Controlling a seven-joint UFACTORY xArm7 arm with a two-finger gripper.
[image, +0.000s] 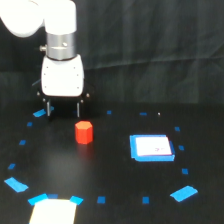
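A bright red block rests on the black table, left of the middle. Behind it and slightly to its left hangs my gripper, fingers apart and nothing visible between them. The gap from fingertips to block is hard to judge from this single angle. To the right lies a flat blue piece with a white centre, clear of the block.
Blue tape strips and small blue marks are scattered over the dark table. A pale square sits at the front left edge. Between the block and the blue-and-white piece the surface is largely bare.
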